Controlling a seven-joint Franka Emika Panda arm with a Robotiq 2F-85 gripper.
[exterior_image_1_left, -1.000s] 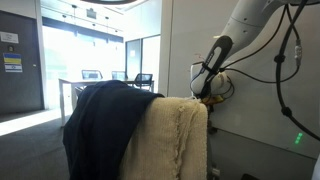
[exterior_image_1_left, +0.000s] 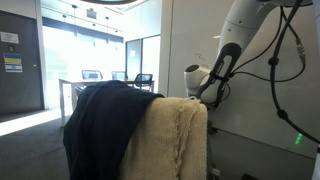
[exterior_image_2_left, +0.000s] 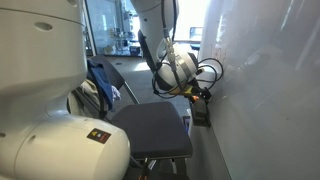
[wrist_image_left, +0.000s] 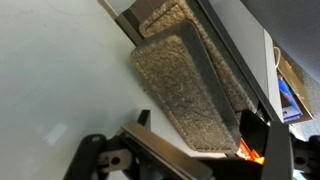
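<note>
A brown felt eraser (wrist_image_left: 185, 85) with a dark edge lies slantwise in the wrist view, close to the white board surface (wrist_image_left: 75, 70). My gripper stands open around the near end of the eraser, its dark fingers (wrist_image_left: 258, 135) spread to either side. Whether they touch it, I cannot tell. In the second exterior view, the gripper (exterior_image_2_left: 196, 95) is low beside the whiteboard (exterior_image_2_left: 255, 100). The first exterior view shows the arm (exterior_image_1_left: 228, 58) reaching down behind draped cloth, which hides part of the gripper area.
A second brown felt strip (wrist_image_left: 215, 50) runs beside the eraser, along a grey ledge. Blue and orange items (wrist_image_left: 290, 103) lie to the right. A dark chair seat (exterior_image_2_left: 152, 128) stands near the arm. Cream cloth (exterior_image_1_left: 170, 135) and dark cloth (exterior_image_1_left: 105, 120) fill the foreground.
The arm's wrist and lower links have shifted slightly and changed angle beside the whiteboard, showing more of the white wrist housing. The cloths and furniture have stayed put.
</note>
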